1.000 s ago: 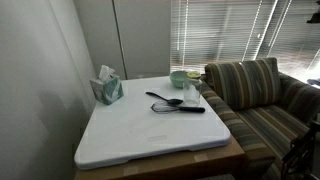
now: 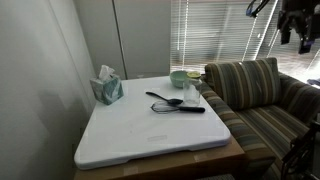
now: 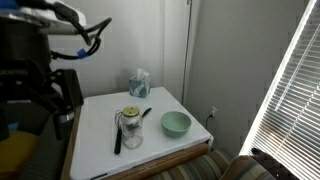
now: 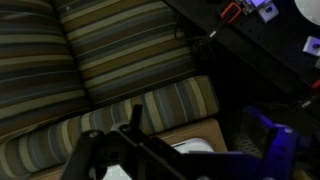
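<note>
My gripper (image 2: 294, 43) is raised at the upper right over the striped armchair, well away from the tabletop. Its dark fingers stand apart in the wrist view, with nothing between them. On the white table (image 2: 120, 130) lie a whisk (image 2: 165, 106) with a black handle and a black spoon (image 2: 160, 97). A clear container (image 2: 191, 94) stands close to them. Behind it is a green bowl (image 2: 178, 78). Exterior view 2 shows the green bowl (image 3: 175, 123) beside the clear container (image 3: 133, 126).
A tissue box (image 2: 107, 88) stands at the table's left edge. The striped armchair (image 2: 245, 85) borders its right side, and window blinds (image 2: 215, 35) are behind. Much of the front tabletop is clear.
The gripper has come down into view at the upper right of exterior view 1, where only a small dark part showed before. The objects on the table have not moved.
</note>
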